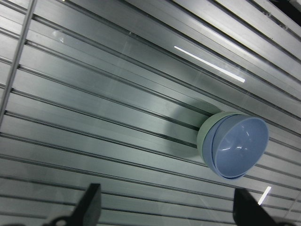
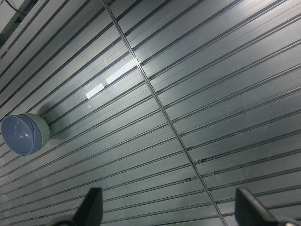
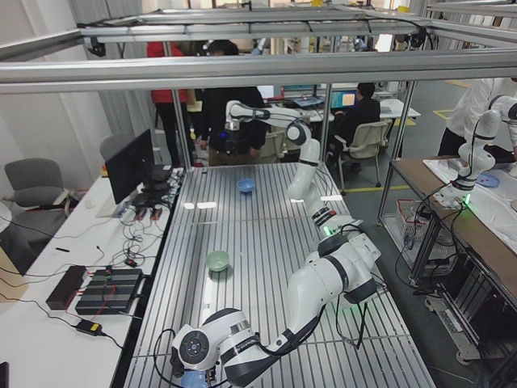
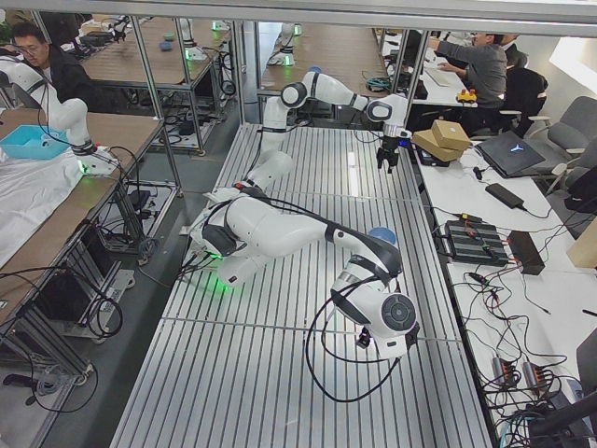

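In the left wrist view, blue bowls point(image 1: 240, 148) sit nested in a green bowl point(image 1: 204, 136) right of centre, below my open left gripper. The right wrist view shows a similar stack point(image 2: 19, 134) at left, with my right gripper open over bare table. The camera left view instead shows a green bowl point(image 3: 217, 260) apart from a blue bowl point(image 3: 246, 185) farther back, and another blue shape point(image 3: 194, 380) partly hidden under the near arm. In the camera right view, a blue bowl point(image 4: 382, 234) is partly hidden behind the near arm.
The slatted metal table point(image 4: 233, 392) is mostly clear, inside an aluminium frame. Cables loop from the near arm. A desk point(image 3: 40, 339) with electronics and a monitor runs along one side; another bench point(image 4: 93, 196) with an arm stands opposite. People are behind the frame.
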